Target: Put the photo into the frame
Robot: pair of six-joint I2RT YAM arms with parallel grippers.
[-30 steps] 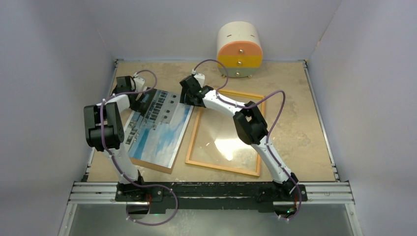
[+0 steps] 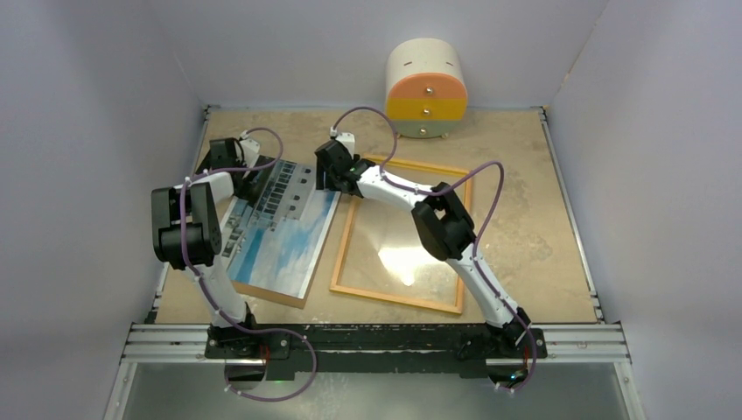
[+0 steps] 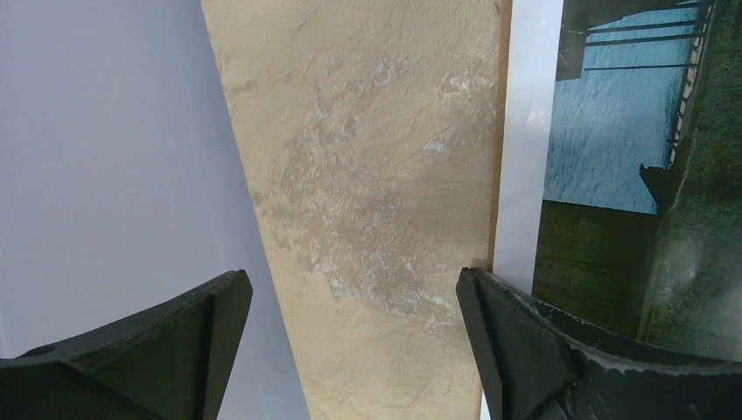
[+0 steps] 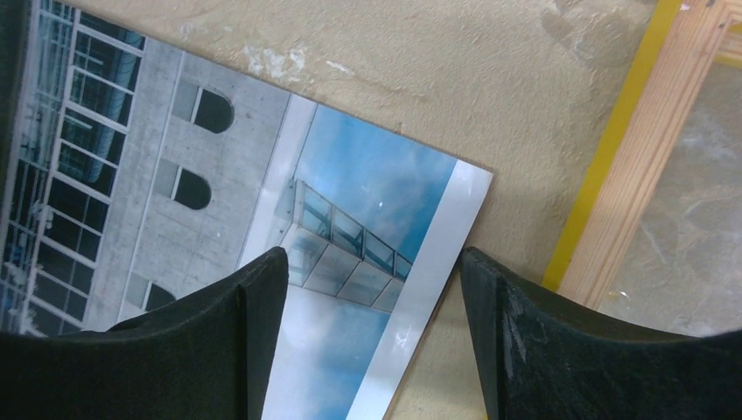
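Note:
The photo [image 2: 280, 245], a flat print with a white border, lies on the table left of the empty wooden frame [image 2: 398, 302]. My left gripper is open at the photo's far-left edge, one fingertip against the white border [image 3: 523, 175], the other over bare table. My right gripper is at the photo's upper-right corner, part open, one finger over the print and the other at the outer edge of its white border [image 4: 429, 276]; the yellow-edged side of the frame [image 4: 630, 149] lies just right of it.
A small rounded drawer cabinet [image 2: 426, 83] stands at the back. The table [image 2: 534, 236] is clear right of the frame. Walls border the table at left, back and right; the left wall is close beside my left gripper.
My right gripper has shifted slightly left along the photo's upper-right corner. My left gripper has moved slightly. The photo and frame look almost unchanged.

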